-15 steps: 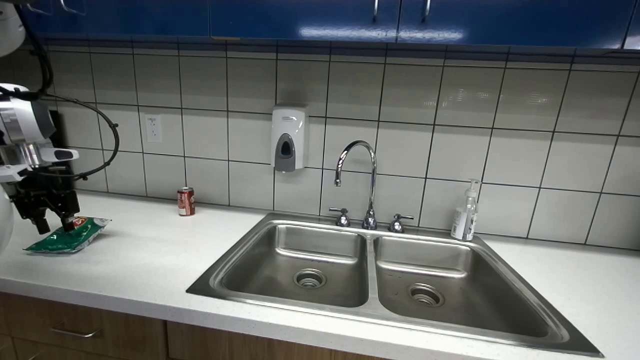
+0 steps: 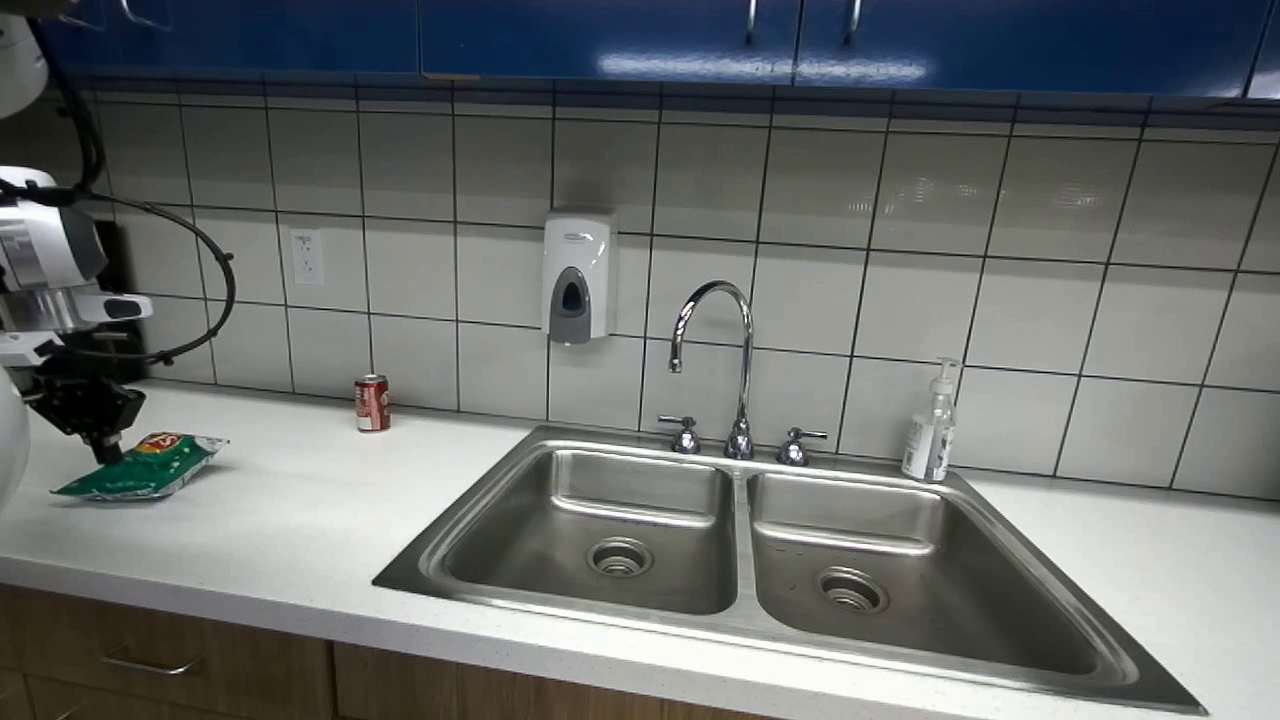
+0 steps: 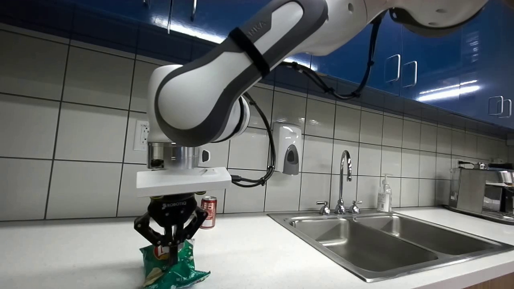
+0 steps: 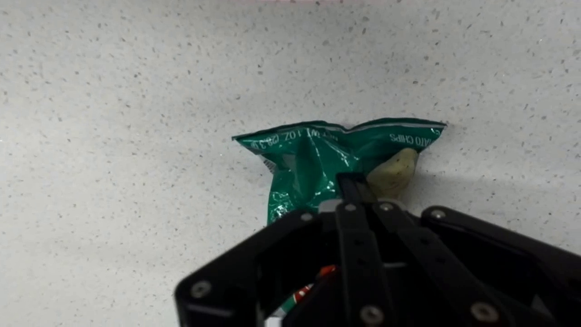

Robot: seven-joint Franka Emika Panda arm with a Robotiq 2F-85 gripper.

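Note:
A green chip bag (image 2: pixel 154 466) with a red and yellow logo lies on the counter at the left. Directly over it, pointing down, is my gripper (image 2: pixel 109 452), its two fingers together. In exterior view 2 the fingertips (image 3: pixel 173 257) come down against the front of the bag (image 3: pixel 166 277). The wrist view shows the closed fingers (image 4: pixel 352 185) over the middle of the bag (image 4: pixel 310 163), covering its lower half. Nothing shows between them.
A red can (image 2: pixel 372 403) stands near the tiled wall, behind the bag. To the right is a double sink (image 2: pixel 744 528) with a faucet (image 2: pixel 740 384) and a soap bottle (image 2: pixel 931 432). The counter (image 2: pixel 312 492) between bag and sink is clear except for the can.
A second ago the fingers stood apart above the bag; now they have come together. They did not get hold of the green chip bag, and my gripper is empty. The bag has shifted very slightly to the right in exterior view 1.

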